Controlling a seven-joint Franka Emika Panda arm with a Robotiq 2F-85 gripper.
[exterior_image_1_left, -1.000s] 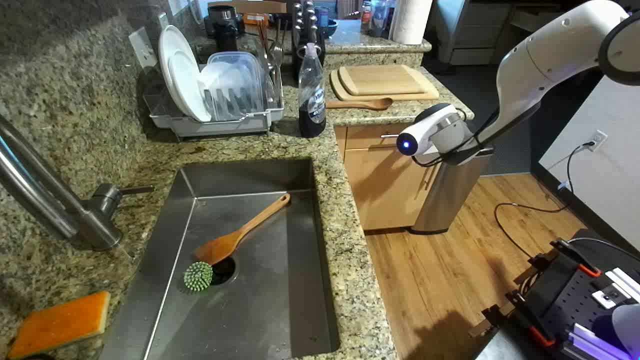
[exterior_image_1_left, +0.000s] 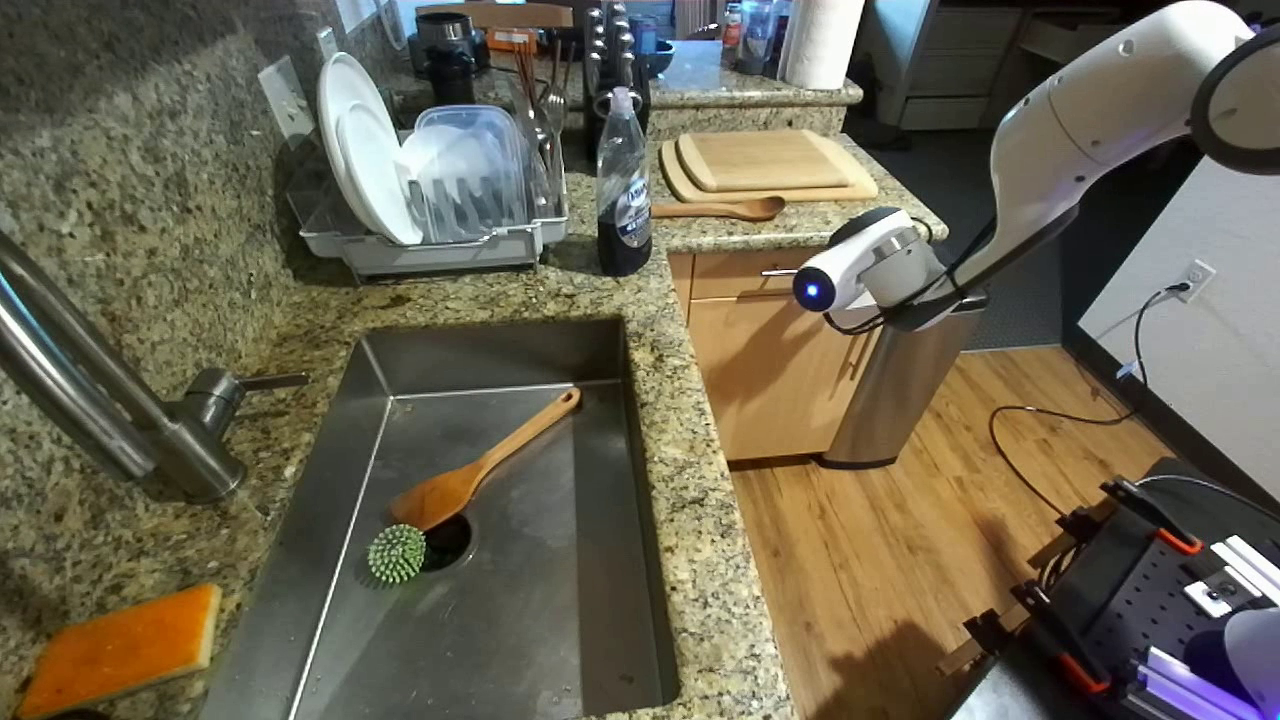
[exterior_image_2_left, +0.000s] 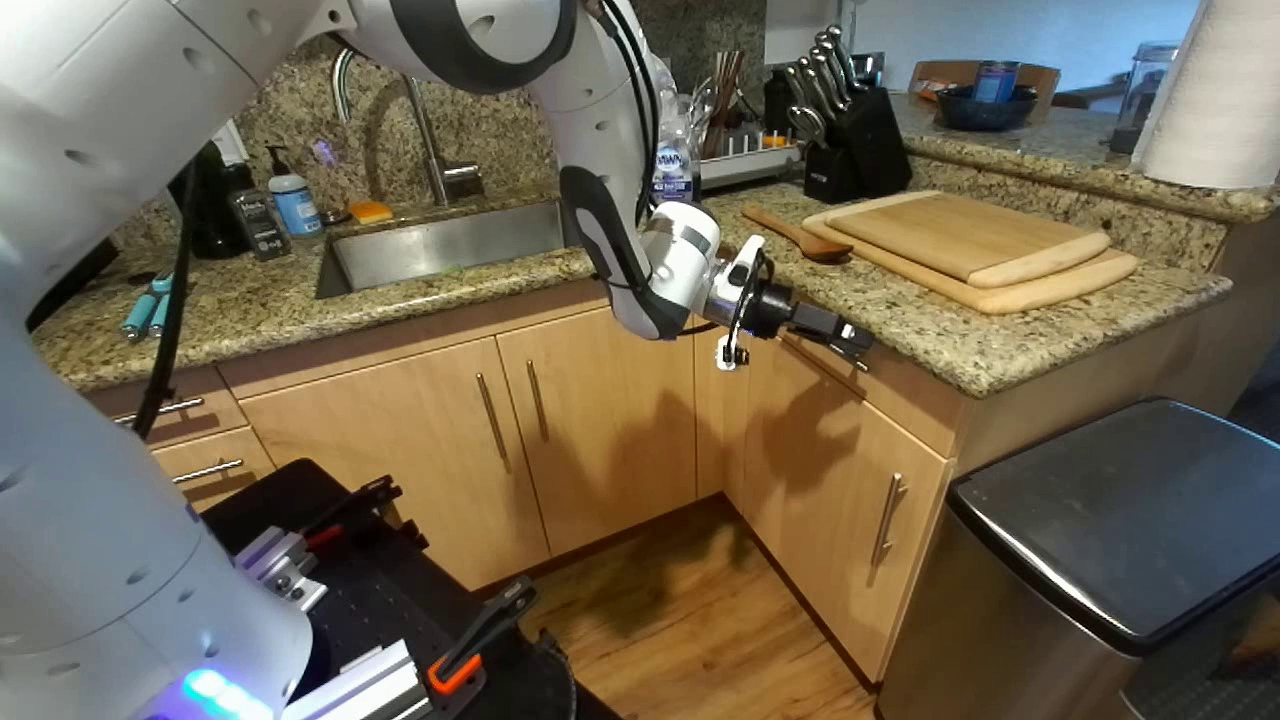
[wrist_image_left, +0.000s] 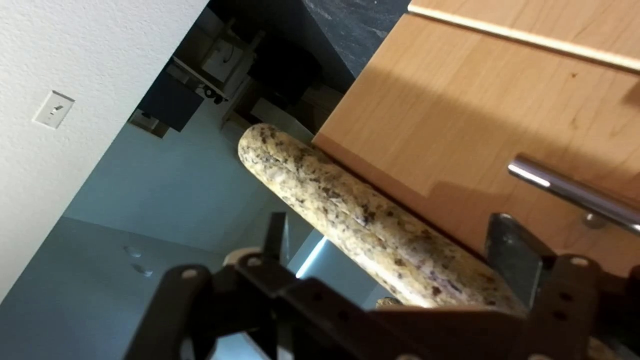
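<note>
My gripper is open, its dark fingers (wrist_image_left: 517, 255) spread wide with nothing held between them. Behind that gap, in the wrist view, runs the rounded granite counter edge (wrist_image_left: 342, 204). A metal drawer handle (wrist_image_left: 570, 189) lies to the right on the wooden drawer front (wrist_image_left: 456, 114). From the second exterior view, the gripper (exterior_image_2_left: 857, 344) hangs beside the counter's front edge, in front of the drawer. The first exterior view has the wrist hiding the fingers.
A wooden spatula (exterior_image_1_left: 486, 462) and a green scrubber (exterior_image_1_left: 396, 553) lie in the sink (exterior_image_1_left: 528, 600). Cutting boards (exterior_image_2_left: 972, 240) and a wooden spoon (exterior_image_2_left: 798, 234) rest on the counter. A lidded bin (exterior_image_2_left: 1128, 504) stands right of the cabinet. Open floor (exterior_image_2_left: 636, 612) lies below the arm.
</note>
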